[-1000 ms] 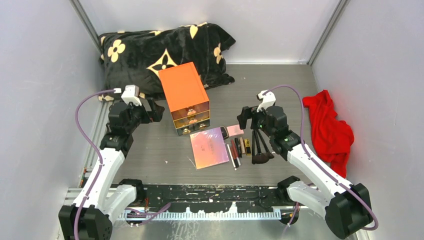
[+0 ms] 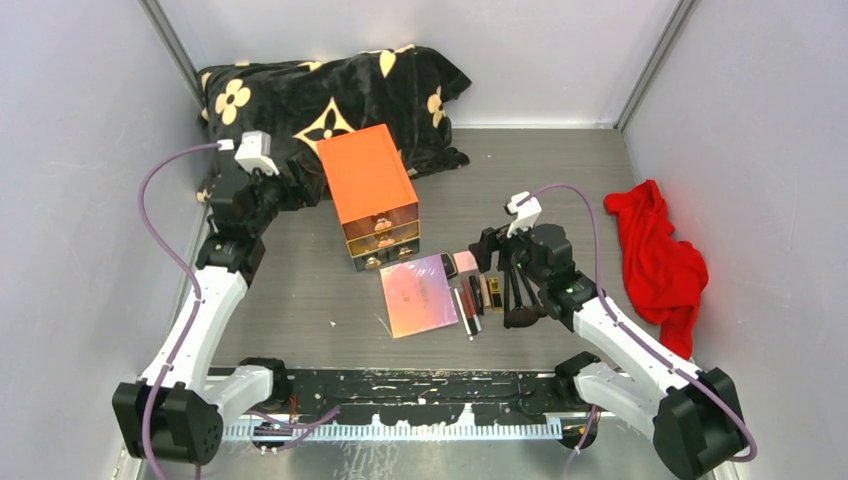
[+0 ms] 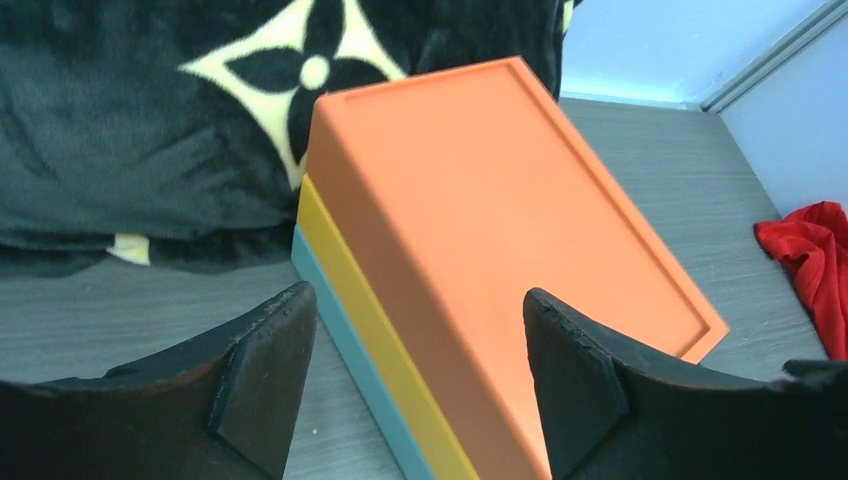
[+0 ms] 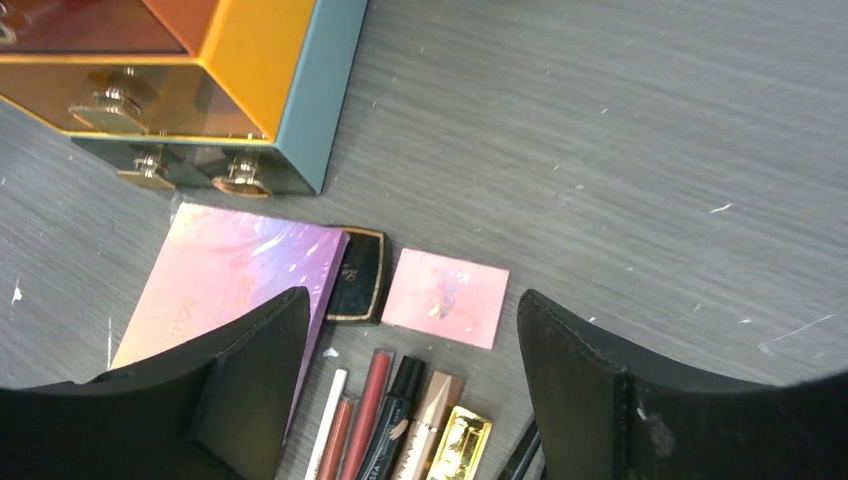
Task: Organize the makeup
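Observation:
An orange drawer organizer (image 2: 362, 172) with three clear-fronted drawers stands at the centre back. My left gripper is open beside its left end, over the orange top (image 3: 470, 190) in the left wrist view. My right gripper stands open above the makeup: a pink-purple palette (image 4: 215, 270), a black compact (image 4: 355, 280), a pink card-like item (image 4: 445, 295), several pens and tubes (image 4: 365, 415), and a gold item (image 4: 460, 450). Dark brushes (image 2: 520, 315) lie to their right.
A black patterned blanket (image 2: 260, 110) is bunched behind the organizer. A red cloth (image 2: 655, 260) lies along the right wall. The table is clear at the back right and front left.
My left gripper has moved up toward the back of the table, near the organizer's top end. My right gripper has shifted slightly down toward the makeup. The objects are unmoved.

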